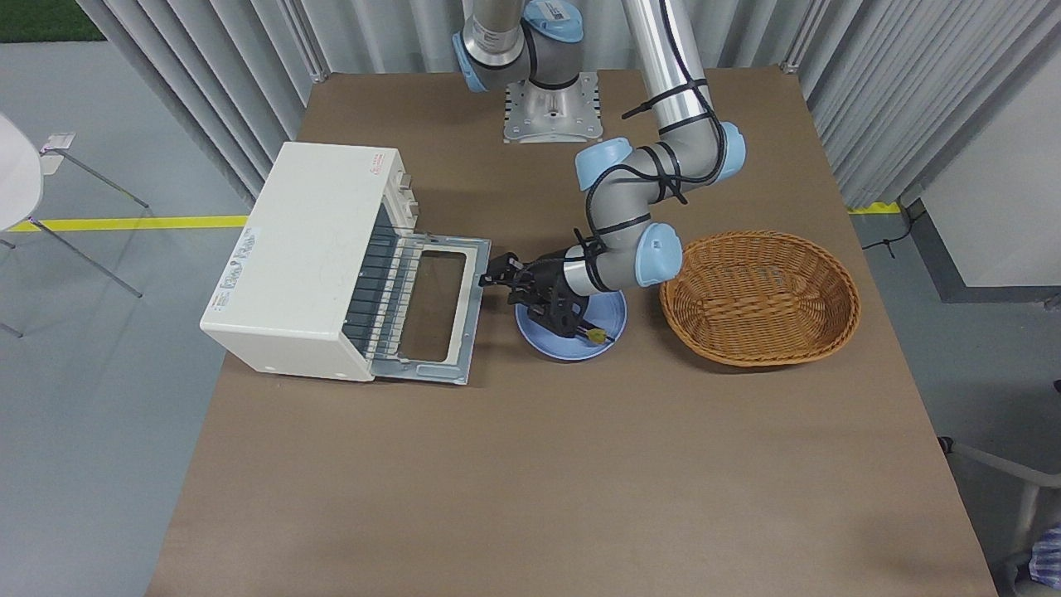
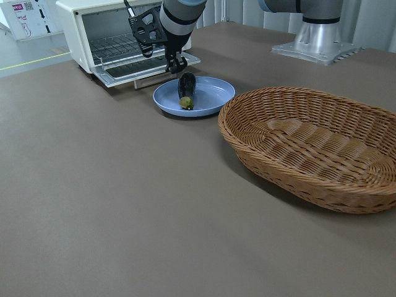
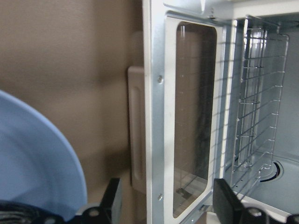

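The white toaster oven (image 1: pixel 293 249) has its glass door (image 1: pixel 457 338) (image 3: pixel 158 121) lowered flat, with the wire rack (image 3: pixel 259 93) inside. My gripper (image 1: pixel 512 283) hangs beside the door's outer edge, above the blue plate (image 1: pixel 552 348) (image 2: pixel 210 99). In the wrist view its two fingertips are spread apart on either side of the door edge, with nothing visibly held. On the plate lies an eggplant (image 2: pixel 185 90), partly hidden under the arm in the front view.
A wicker basket (image 1: pixel 761 298) sits to the right of the plate. The robot base (image 1: pixel 547 124) is at the back. The front of the table (image 1: pixel 557 478) is clear.
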